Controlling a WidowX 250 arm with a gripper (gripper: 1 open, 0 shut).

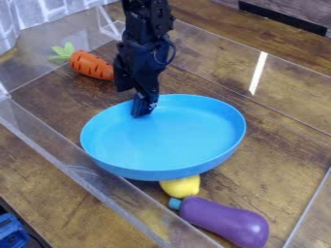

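Note:
A dark robot gripper (pixel 139 102) reaches down from the top, its tip at the back-left rim of a large blue oval tray (pixel 165 140). Whether anything sits between its fingers is hard to make out. A carrot toy (pixel 91 65) lies to its left. A yellow toy (pixel 181 185) is partly hidden under the tray's front edge, and a purple eggplant toy (pixel 226 218) lies at the lower right.
Clear plastic walls run along the left. A blue object (pixel 8 232) sits outside at bottom left. The wooden surface (pixel 258 97) is otherwise bare at the back and right.

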